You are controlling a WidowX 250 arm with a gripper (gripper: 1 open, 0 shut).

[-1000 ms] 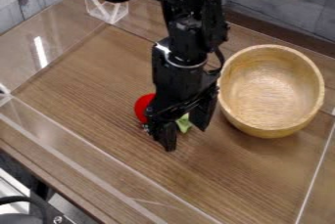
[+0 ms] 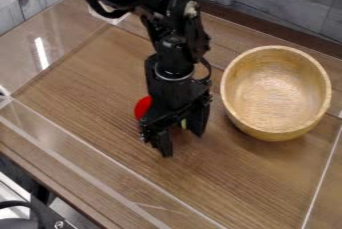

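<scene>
My black gripper (image 2: 175, 133) is low over the wooden table (image 2: 80, 93) in the middle of the camera view, its fingers open around a small light-green thing that they mostly hide. A red round object (image 2: 144, 106) sits just to the left of the gripper, partly behind it. Whether the fingers touch the green thing I cannot tell.
A large pale wooden bowl (image 2: 274, 93) stands right of the gripper, close to the arm. The left and front of the table are clear. A grey wall and a cable at the lower left lie beyond the table's edge.
The gripper has shifted slightly and turned, its fingers now closer around the green thing, which is more hidden. The bowl and red object are roughly where they were.
</scene>
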